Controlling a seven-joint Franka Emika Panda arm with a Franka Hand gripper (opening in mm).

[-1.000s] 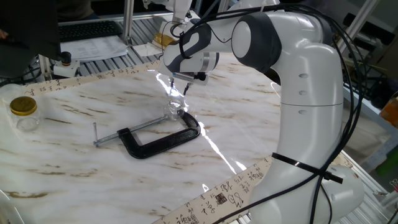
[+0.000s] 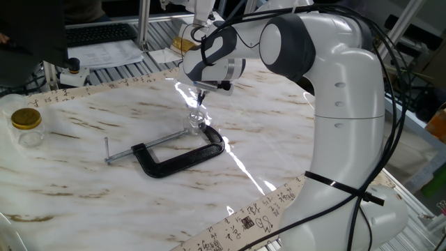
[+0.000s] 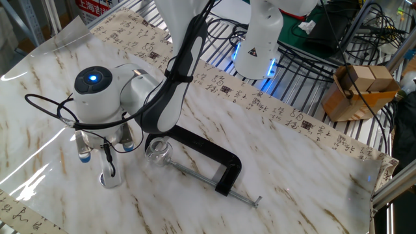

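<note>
My gripper (image 2: 200,104) points down over the table, its dark fingers close together in exterior view 1. It looks shut; whether something thin or clear is between the fingertips I cannot tell. Below it in exterior view 2, a pale, shiny shape (image 3: 112,179) shows on the table under the gripper (image 3: 112,174); it may be a clear object or a reflection. A clear glass jar (image 3: 158,152) stands close by, at the open end of a black C-clamp (image 3: 207,151). That clamp (image 2: 182,163) lies flat on the marbled sheet, its metal screw pointing toward the jar.
A clear jar with a gold lid (image 2: 27,128) stands at the left of the table. The marbled table (image 2: 77,188) is bare around the clamp's near side. A second robot's base (image 3: 255,55) and a cardboard box (image 3: 354,104) sit beyond the patterned border.
My gripper's fingers have come together from a wider spacing a second ago. The arm, jar and clamp show no visible movement.
</note>
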